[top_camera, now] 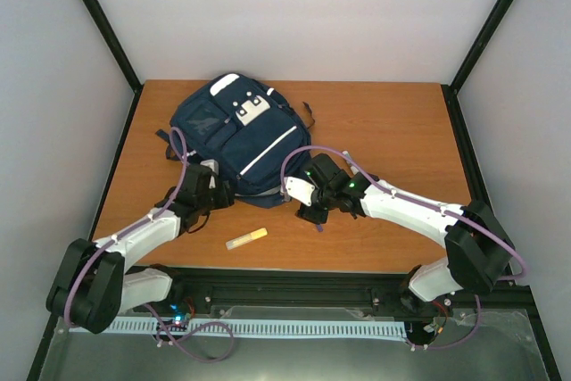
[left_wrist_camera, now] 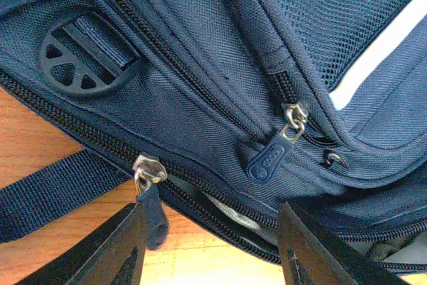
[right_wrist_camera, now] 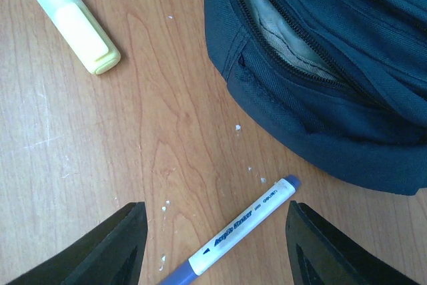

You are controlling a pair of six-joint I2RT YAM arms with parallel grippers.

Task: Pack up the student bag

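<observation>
The dark blue backpack (top_camera: pixel 236 131) lies on the table. In the left wrist view, its main zipper is partly parted at the lower right, and a zipper pull (left_wrist_camera: pixel 155 218) hangs from a metal slider. My left gripper is open at this edge, with that pull near its left finger and nothing held. A white-and-blue pen (right_wrist_camera: pixel 243 225) lies on the wood beneath my right gripper, which is open; the pen lies below and between its fingers, not held. A pale tube with a yellow end (top_camera: pixel 246 238) lies in front of the bag.
The wooden table (top_camera: pixel 393 131) is clear at the back right. A small pale object (top_camera: pixel 349 161) shows behind the right arm, mostly hidden. A strap (left_wrist_camera: pixel 60 191) lies along the bag's edge near the left gripper.
</observation>
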